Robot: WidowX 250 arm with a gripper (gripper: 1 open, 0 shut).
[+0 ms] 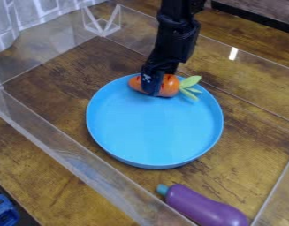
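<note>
A black gripper comes down from the top centre over an orange carrot with pale green leaves, its fingers around or against the carrot's body. The carrot lies at the back part of a round blue plate. The gripper's fingertips are partly hidden against the carrot, and whether they grip it is hard to see.
A purple eggplant lies on the wooden table at the bottom right, apart from the plate. Clear walls border the table at the left and top, and a blue object shows in the bottom left corner.
</note>
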